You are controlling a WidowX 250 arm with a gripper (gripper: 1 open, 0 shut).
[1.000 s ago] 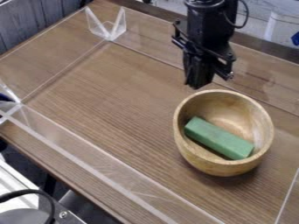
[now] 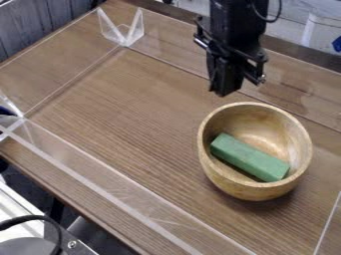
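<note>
A wooden bowl (image 2: 212, 171) sits on the right side of the table, with a green rectangular block (image 2: 250, 155) lying inside it. Above and behind the bowl hangs my black gripper (image 2: 218, 82), pointing down, shut, with nothing visible between its fingers. It is apart from the bowl and the block.
The wooden table (image 2: 107, 120) is clear in the middle and left, with clear plastic walls along its edges and a clear bracket (image 2: 123, 28) at the back left. Dark and white hardware lies at the lower left corner.
My gripper has shifted very slightly across the space above the bowl's back side. The bowl and green block have not moved.
</note>
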